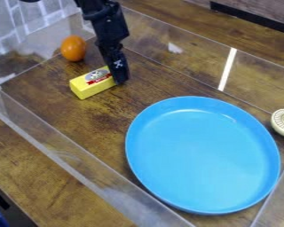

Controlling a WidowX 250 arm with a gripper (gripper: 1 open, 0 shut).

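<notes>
A yellow box [92, 84] with a red and white label lies on the dark wooden table, upper left. My black gripper [114, 69] is low at the box's right end, its arm reaching in from the top. The fingertips are dark and partly hard to make out against the table. An orange fruit [74, 48] sits behind the box.
A large blue plate [201, 152] fills the lower right. A white round knob-like object [283, 121] is at the right edge. Clear plastic walls border the left and front. The table's upper middle is clear.
</notes>
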